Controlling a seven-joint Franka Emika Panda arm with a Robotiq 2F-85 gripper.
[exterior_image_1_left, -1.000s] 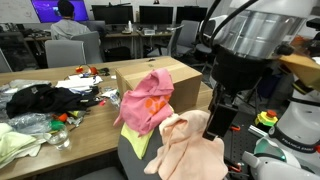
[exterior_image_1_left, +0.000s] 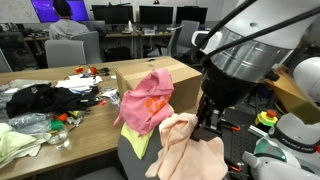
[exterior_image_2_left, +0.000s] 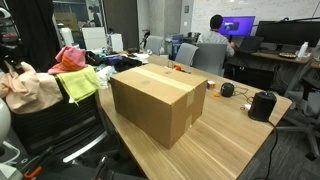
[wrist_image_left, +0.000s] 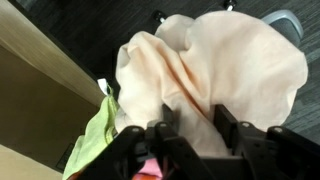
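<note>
A pale peach cloth (wrist_image_left: 215, 75) fills much of the wrist view, bunched and folded. In exterior view 1 the same cloth (exterior_image_1_left: 188, 158) hangs over a chair, beside a pink cloth (exterior_image_1_left: 148, 105) and a yellow-green cloth (exterior_image_1_left: 136, 138). My gripper is right at the peach cloth, its dark fingers standing apart with cloth showing between and beyond them. Whether they touch the cloth I cannot tell. In exterior view 2 the gripper is at the far left edge, by the top of the peach cloth (exterior_image_2_left: 30, 92).
A large cardboard box (exterior_image_2_left: 160, 100) stands on the wooden table (exterior_image_2_left: 225, 140) near the chair. Black cloth (exterior_image_1_left: 45, 100), plastic bags and small items crowd the table's other end. The chair's dark back (exterior_image_2_left: 60, 125) is close to the table edge.
My gripper has shifted left and tilted, and its fingers now show by the top of the peach cloth. The pink and yellow-green cloths have stayed put.
</note>
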